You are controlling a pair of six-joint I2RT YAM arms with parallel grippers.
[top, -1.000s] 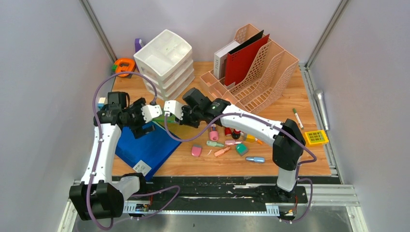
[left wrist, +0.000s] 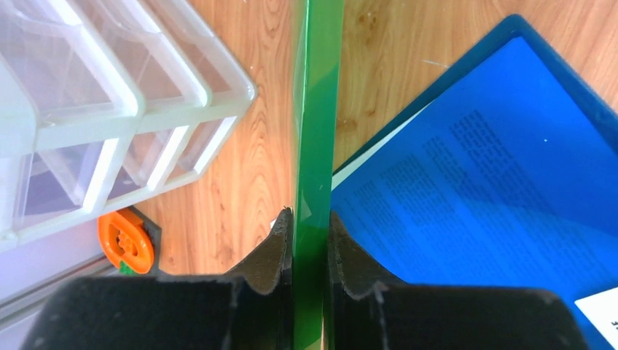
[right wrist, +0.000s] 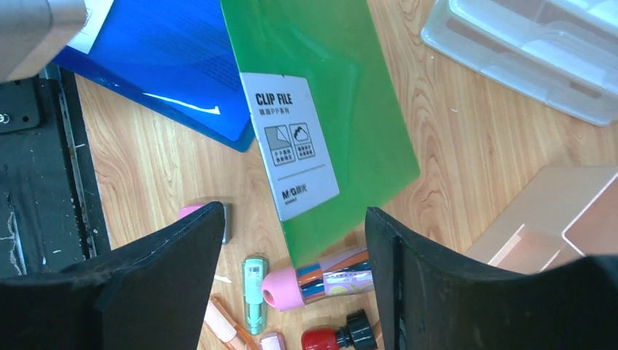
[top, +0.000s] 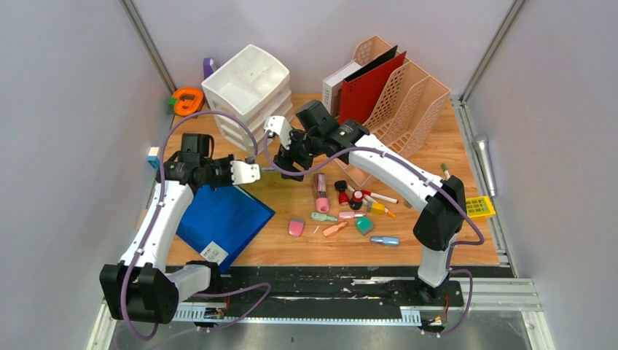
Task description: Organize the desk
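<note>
My left gripper is shut on a green clip file (left wrist: 318, 117), held edge-on above a blue file (left wrist: 474, 182) lying on the desk. The green file (right wrist: 364, 124) shows its white label in the right wrist view. My right gripper is open, its fingers spread beyond the green file's lower end, apparently holding nothing. In the top view the right arm reaches over the middle, up toward the organizer, and mostly hides the green file.
A peach file organizer (top: 415, 102) with red, black and white files stands back right. White drawers (top: 244, 80) stand back left. Markers, bottles and small items, including a pink eraser (top: 296, 227), cover the front middle. A yellow tray (top: 479, 207) is at right.
The right gripper has moved up and rightward, away from the left one. The left gripper has shifted right and toward the back with the green file.
</note>
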